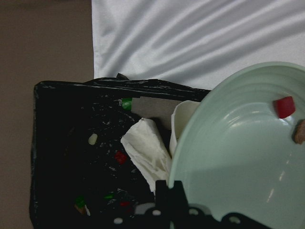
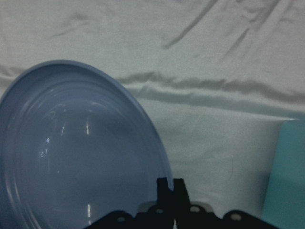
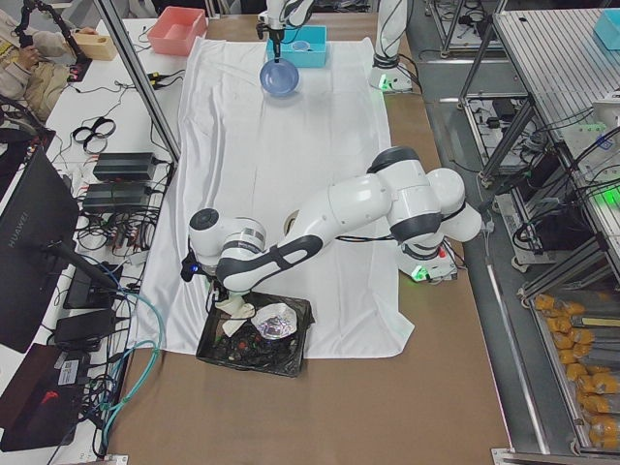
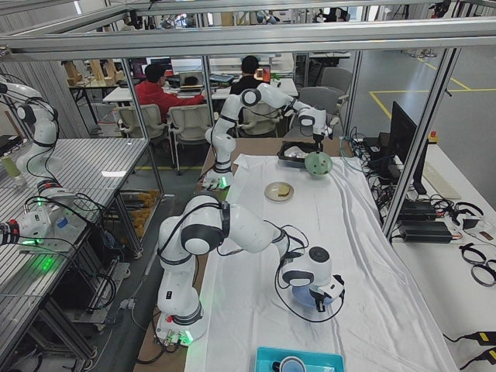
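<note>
A pale green plate [image 1: 238, 167] [image 4: 318, 163] with a red piece [image 1: 285, 107] and a brown piece [image 1: 299, 132] on it is held by its rim in my left gripper, over a black-lined bin [image 3: 250, 351] containing paper, foil and scraps. My right gripper is shut on the rim of a blue plate [image 2: 81, 152] [image 3: 279, 81], beside a turquoise bin [image 2: 283, 176] [image 4: 301, 353].
A beige plate with a yellow piece [image 4: 279, 191] sits on the white cloth [image 3: 252, 145] between the arms, largely hidden by my left arm in the camera left view. Cables and electronics line the side table.
</note>
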